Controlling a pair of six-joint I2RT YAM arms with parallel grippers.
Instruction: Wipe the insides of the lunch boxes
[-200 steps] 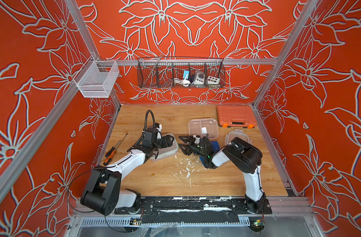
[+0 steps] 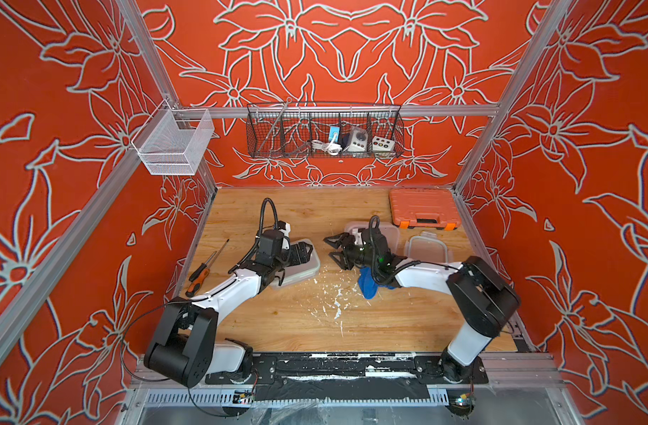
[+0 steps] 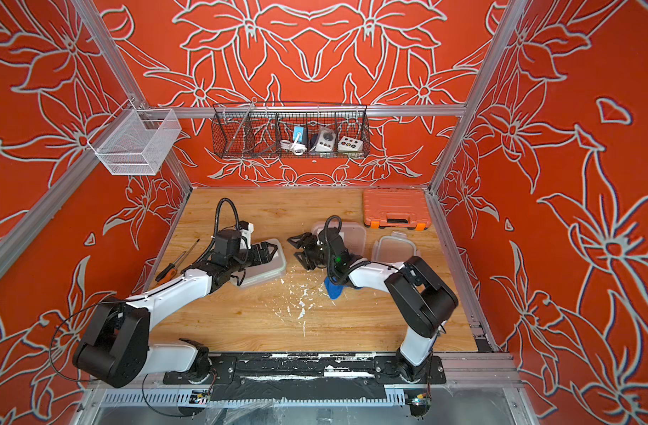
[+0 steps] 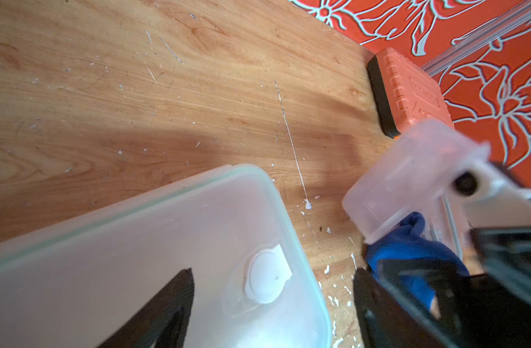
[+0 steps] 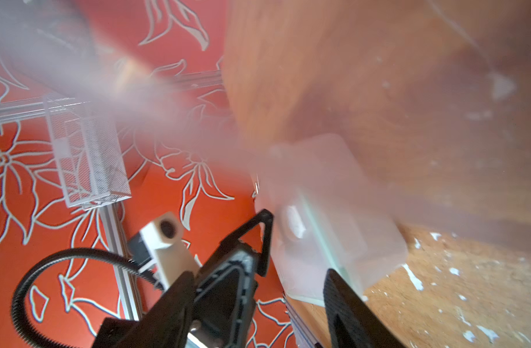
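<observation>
A translucent lunch box with a pale green rim (image 4: 248, 174) lies under my left gripper (image 2: 307, 251), which stands open above it. A white patch (image 4: 268, 275) shows on that box. In the left wrist view another clear box (image 4: 407, 174) is tilted up off the table against the right arm's camera end. Its blurred wall crosses the right wrist view. My right gripper (image 2: 331, 250) is open, its fingers apart with nothing between them. A blue cloth (image 2: 368, 283) lies on the table beneath the right arm, partly hidden by it.
White flakes (image 2: 336, 301) litter the middle front of the table. A clear lid or shallow tray (image 2: 428, 249) lies at the right, before an orange case (image 2: 424, 207). Screwdrivers (image 2: 203, 272) lie at the left edge. The table's back left is clear.
The clear box beside the right arm has tipped up from lying flat. My right gripper's fingers have stayed apart and its arm has swung outward to the right. The left arm has stayed still.
</observation>
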